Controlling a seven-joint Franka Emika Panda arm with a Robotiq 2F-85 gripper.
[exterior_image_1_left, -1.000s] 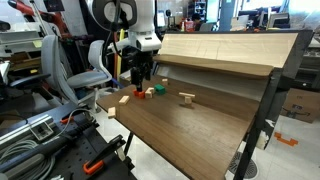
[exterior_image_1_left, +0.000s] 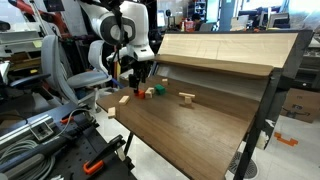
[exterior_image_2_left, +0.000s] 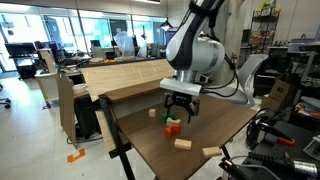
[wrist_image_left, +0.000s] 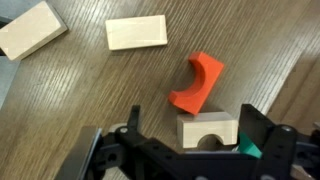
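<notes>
My gripper is open, with its dark fingers spread on either side at the bottom of the wrist view. A red arched block (wrist_image_left: 207, 72) lies on the table just ahead of the gap. Close to it, a light wooden block with an arched cut-out (wrist_image_left: 206, 122) sits between the fingers in that view, and part of a green block (wrist_image_left: 248, 146) shows behind the right finger. Nothing is visibly held. In the first exterior view the gripper (exterior_image_1_left: 139, 76) hangs above the table near the red block (exterior_image_1_left: 141, 95).
Two plain wooden blocks (wrist_image_left: 137, 32) (wrist_image_left: 32, 32) lie apart at the upper left of the wrist view. Another wooden piece (exterior_image_1_left: 187, 98) stands farther along the table (exterior_image_1_left: 190, 130), whose near part is clear. A raised wooden shelf (exterior_image_1_left: 215, 52) runs along the back.
The arm has come down and the gripper hangs lower, nearer the blocks. The blocks show no clear movement.
</notes>
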